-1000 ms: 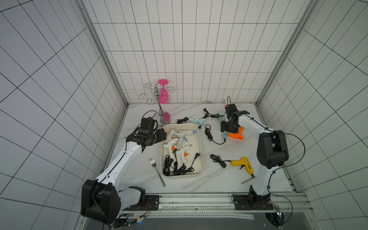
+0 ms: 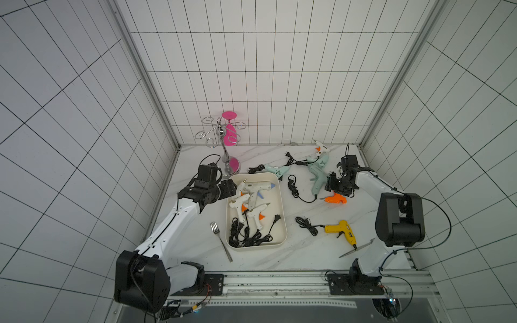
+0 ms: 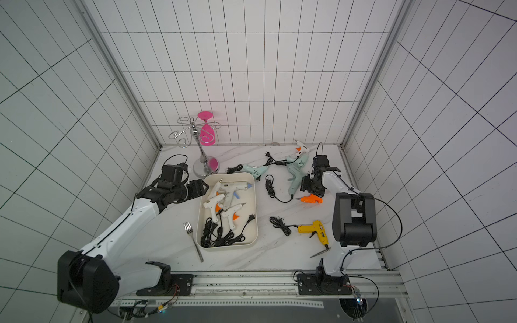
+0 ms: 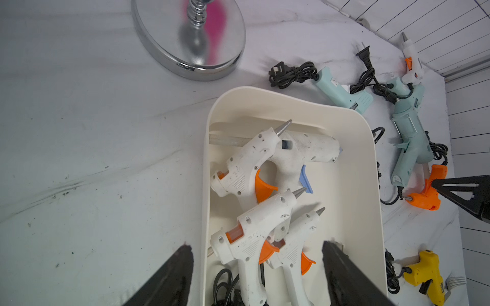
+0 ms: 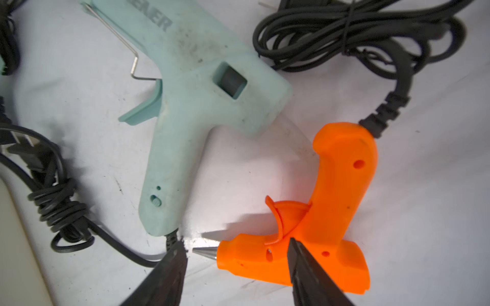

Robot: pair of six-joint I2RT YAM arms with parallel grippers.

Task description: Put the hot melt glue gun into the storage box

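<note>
An orange glue gun (image 5: 326, 214) lies on the table beside a mint-green glue gun (image 5: 199, 91). My right gripper is open above the orange gun's front end; its nozzle points into the gap, and one finger (image 5: 308, 270) overlaps the body. Contact cannot be told. The cream storage box (image 2: 283, 215) holds several white glue guns (image 4: 255, 224) and bundled black cords. Over the box's left side hangs my left gripper, its fingers apart and nothing gripped. Toward the front right lies a yellow glue gun (image 2: 344, 231).
Behind the box stand another mint gun (image 2: 275, 170) and a chrome rack (image 2: 222, 140) with a pink glass (image 2: 230, 132). A fork (image 2: 220, 242) lies left of the box. One more white gun (image 2: 320, 146) is at the back right. Table between box and yellow gun has a bundled black cord on it.
My right gripper has moved right and toward the front, uncovering more of the mint gun. The orange gun appears slightly farther right and nearer the front. The left arm looks almost still.
</note>
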